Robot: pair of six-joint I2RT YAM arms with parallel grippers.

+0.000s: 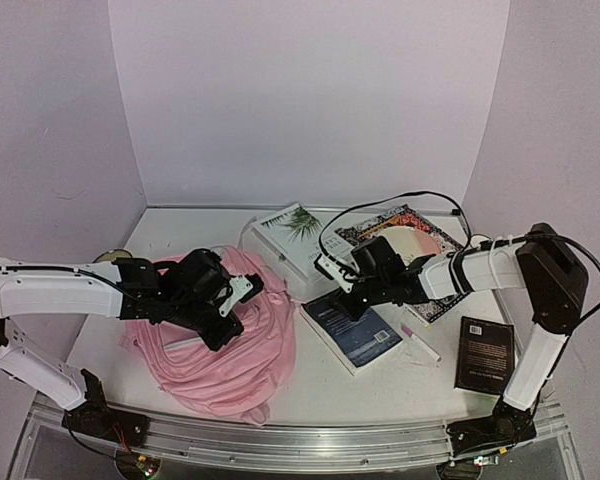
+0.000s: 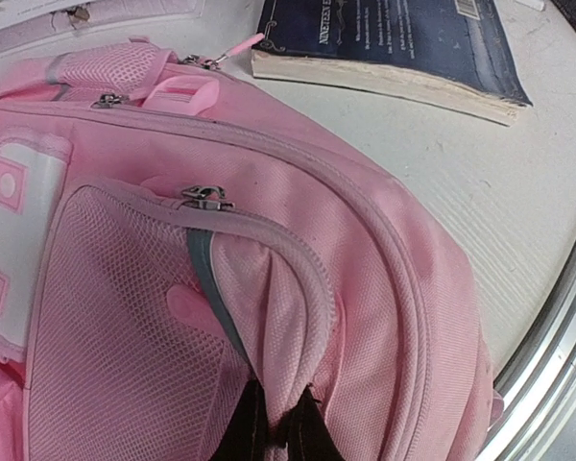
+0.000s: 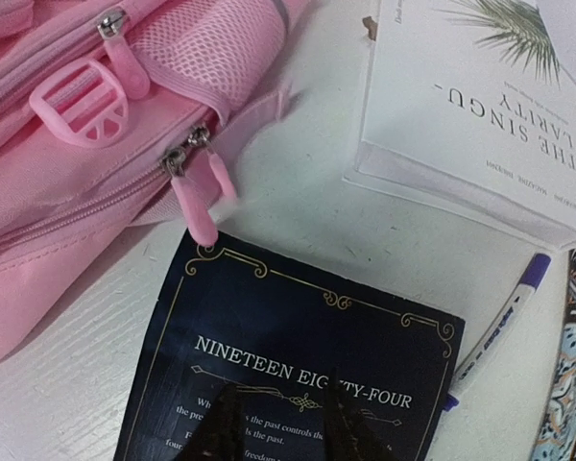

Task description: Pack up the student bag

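Observation:
The pink bag (image 1: 250,350) slumps on the left of the table, its upper edge folded. In the left wrist view my left gripper is shut on a fold of the bag's edge (image 2: 298,355). A dark blue book (image 1: 365,340) titled Nineteen Eighty-Four lies flat just right of the bag. Over this book is my right gripper, fingers apart with nothing visibly gripped between them. A purple-capped pen (image 3: 499,322) lies beside the book in the right wrist view. The thick white book (image 1: 295,240) rests behind, near the back edge.
A patterned notebook (image 1: 440,240) with a round cream shape lies at the back right, partly under my right arm. A pink-and-white marker (image 1: 420,343) is right of the blue book. A black book (image 1: 485,355) lies at the far right. The front middle table is clear.

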